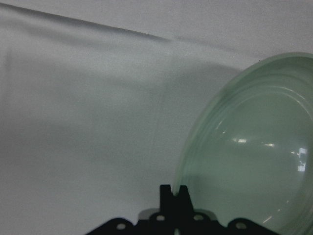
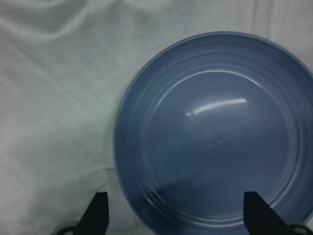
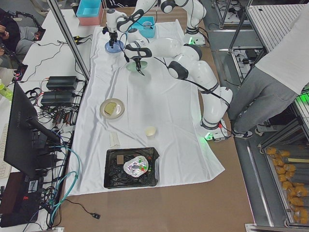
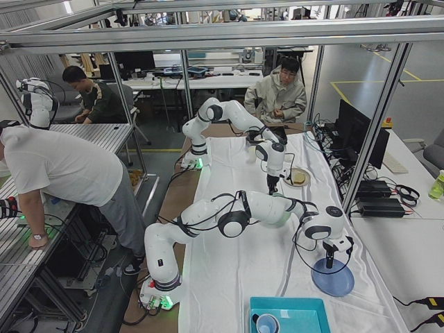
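Observation:
A green plate (image 1: 254, 147) (image 3: 133, 66) is held above the white cloth, its left rim in my left gripper in the left wrist view. That gripper's fingertips are close together at the rim; they grip it. A blue plate (image 2: 217, 137) (image 4: 332, 281) lies farther along the cloth. My right gripper is open over its near edge, with nothing between the fingers.
A teal bin (image 4: 288, 312) with a cup stands beside the blue plate. A beige plate (image 3: 108, 112) with a yellowish item, a pale cup (image 3: 150, 131) and a black tray (image 3: 111, 169) occupy the other end. Cloth between is largely clear.

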